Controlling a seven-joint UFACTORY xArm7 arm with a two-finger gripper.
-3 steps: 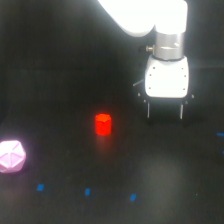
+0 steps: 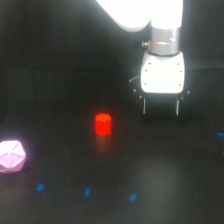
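Note:
A small red block (image 2: 103,124), round or many-sided, stands on the dark table left of the middle. At the left edge lies a pink faceted ball (image 2: 11,156). My gripper (image 2: 161,112) hangs at the upper right, to the right of the red block and apart from it. Its two thin fingers point down and stand well apart, with nothing between them. How high the fingertips are above the table is hard to tell.
Small blue marks (image 2: 87,191) lie in a row along the front of the table, and another blue mark (image 2: 220,134) shows at the right edge. Bare dark surface surrounds the red block.
My gripper has shifted slightly to the left and a little upward in the view. The red block and the pink ball are where they were.

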